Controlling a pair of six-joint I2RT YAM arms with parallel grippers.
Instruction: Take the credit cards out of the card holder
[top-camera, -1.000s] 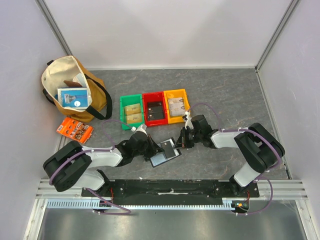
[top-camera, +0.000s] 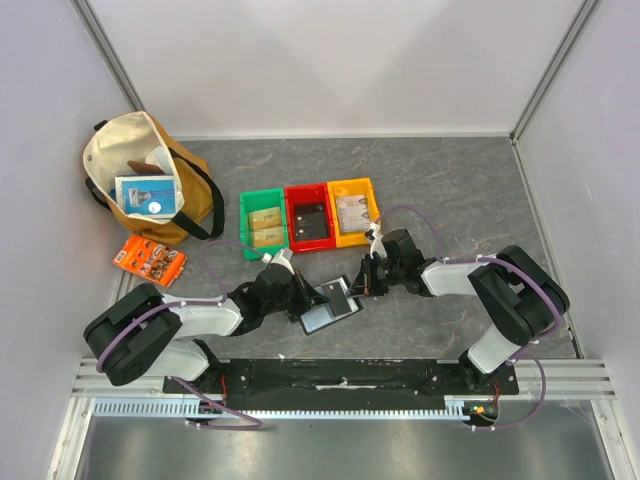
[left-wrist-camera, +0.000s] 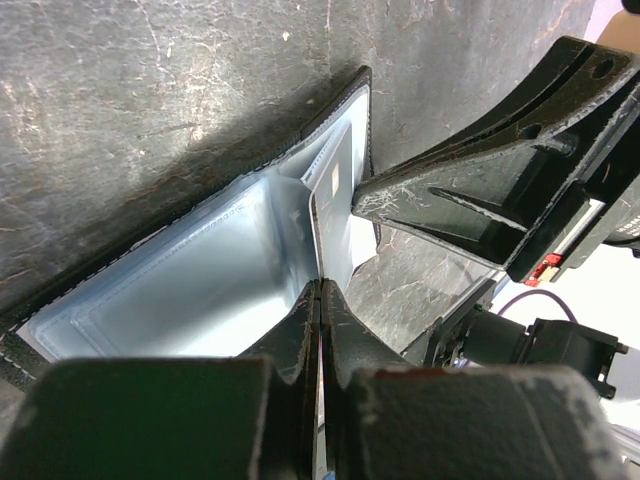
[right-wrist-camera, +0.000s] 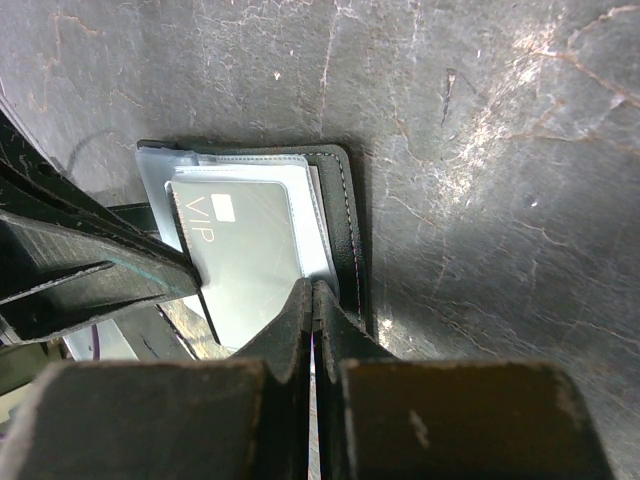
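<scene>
An opened card holder (top-camera: 320, 318) lies on the dark table between both grippers. In the left wrist view its clear sleeves (left-wrist-camera: 185, 275) fill the middle, with a card (left-wrist-camera: 333, 200) standing edge-on at my left gripper's (left-wrist-camera: 319, 290) shut tips. In the right wrist view a card marked VIP (right-wrist-camera: 240, 250) lies in the holder, and my right gripper is shut at the holder's edge beside it. Whether anything thin sits between either pair of tips I cannot tell.
Green (top-camera: 250, 203), red (top-camera: 305, 192) and yellow (top-camera: 350, 187) bins stand behind the holder. A tan bag (top-camera: 185, 160) and an orange packet (top-camera: 150, 258) are at the left. The table's right side is clear.
</scene>
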